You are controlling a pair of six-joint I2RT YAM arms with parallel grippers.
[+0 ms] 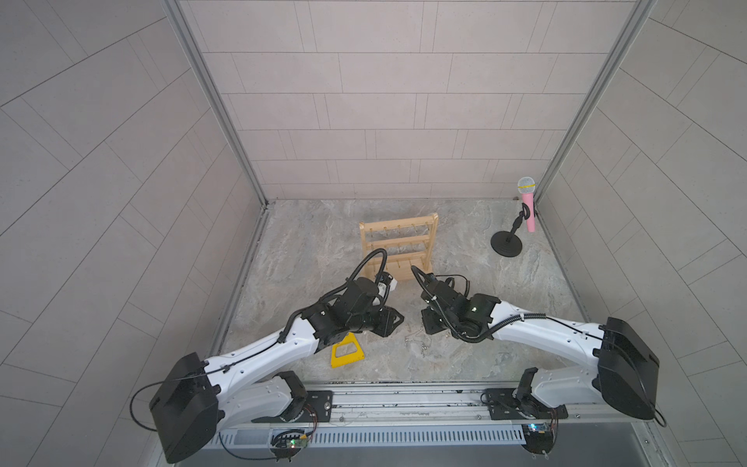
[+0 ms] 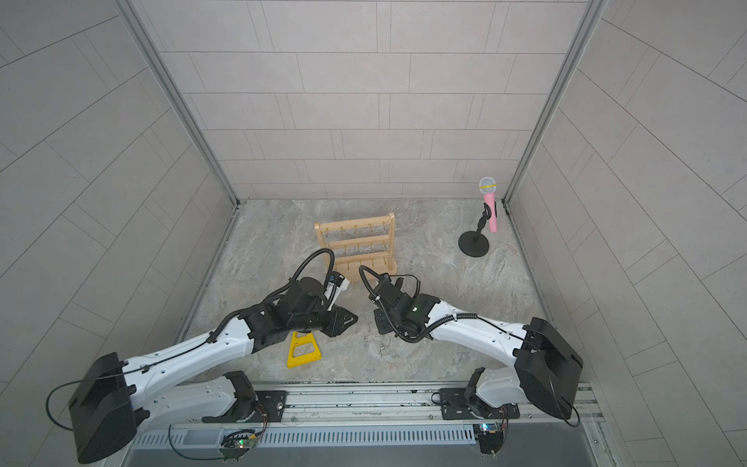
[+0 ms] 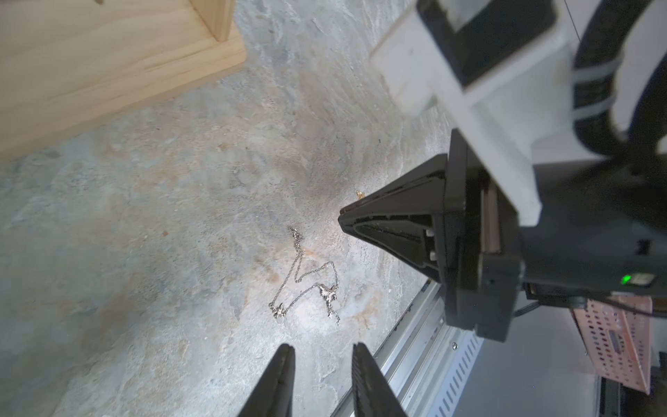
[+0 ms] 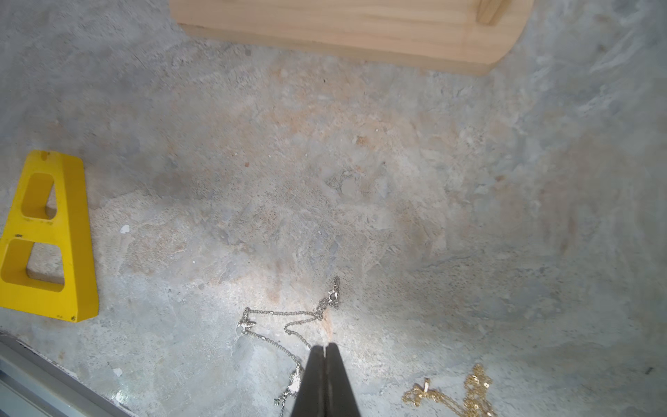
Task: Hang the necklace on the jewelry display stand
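Note:
The silver necklace lies loosely spread on the grey tabletop, and the left wrist view shows the whole silver chain (image 3: 327, 293). My right gripper is shut with nothing between its fingers; in that view its tips overlap one side of the chain, which stays outside them. My left gripper stands open and empty, pointing toward the table. Behind both arms is the wooden display stand (image 1: 398, 223), with rows of small hooks; its base (image 4: 333, 27) crosses the top of the right wrist view.
A gold necklace (image 4: 444, 396) lies right of the silver one. The yellow A-shaped block (image 1: 348, 352) sits by the left arm. A pink microphone (image 1: 528, 210) on a black stand (image 1: 506, 243) is far right. Bare table separates necklace and stand.

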